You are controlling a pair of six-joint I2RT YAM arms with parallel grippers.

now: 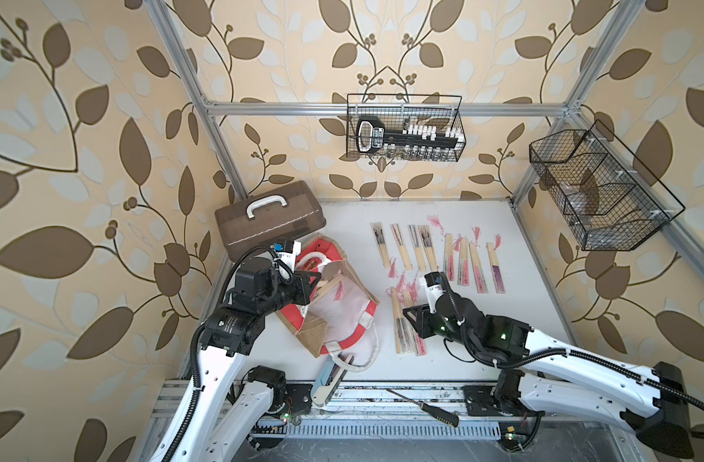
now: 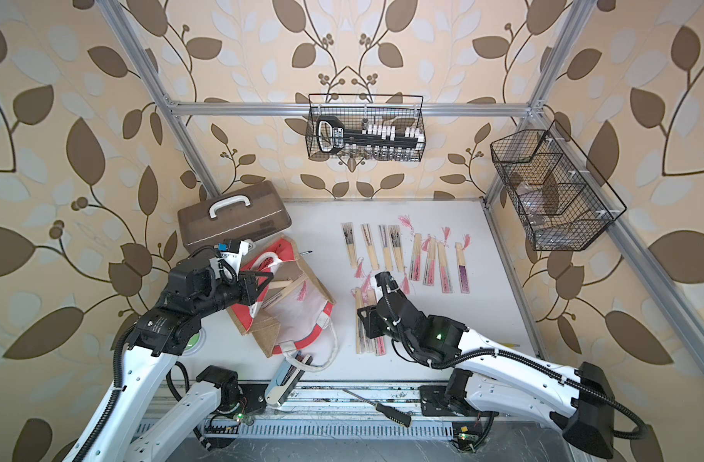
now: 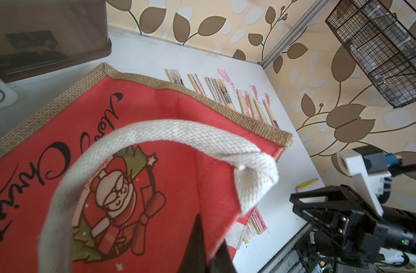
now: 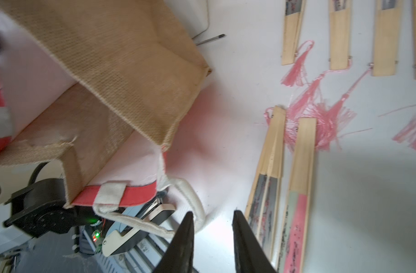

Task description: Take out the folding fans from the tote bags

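Note:
The red tote bag with a burlap lining lies tilted on the left of the table, its mouth facing right. Inside it a wooden fan and a pink tassel show. At the bag's mouth, my left gripper is shut, with a fold of red cloth running between its fingers. My right gripper is part open over the table right of the bag, nothing between its fingers. Near it lie folded fans: a dark-leaved one and a pink one.
Several more fans lie in a row toward the back. Behind the bag stands a brown case. A stapler and a screwdriver lie along the front edge. The table's right front is mostly clear.

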